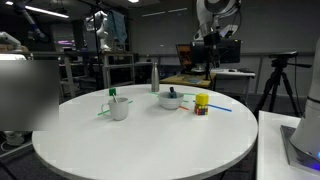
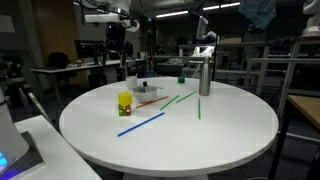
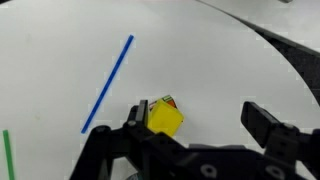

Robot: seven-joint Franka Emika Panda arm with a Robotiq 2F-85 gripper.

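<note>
High above the table my gripper [image 1: 213,66] hangs open and empty, well clear of everything below. In the wrist view its two dark fingers stand wide apart. A yellow block [image 3: 166,117] shows beside the left finger there, partly covered by it. The same yellow block [image 2: 125,100] tops a small stack with red and green parts on the white table [image 2: 190,130]. Behind the stack sits a light bowl [image 1: 171,102] with dark items in it. A white mug [image 1: 119,109] holds something green.
Near the stack lies a blue stick [image 2: 141,124]; red and green sticks [image 2: 199,108] are scattered farther back. A metal bottle [image 2: 206,79] stands upright near the far edge. The table's front half in exterior view 1 is bare.
</note>
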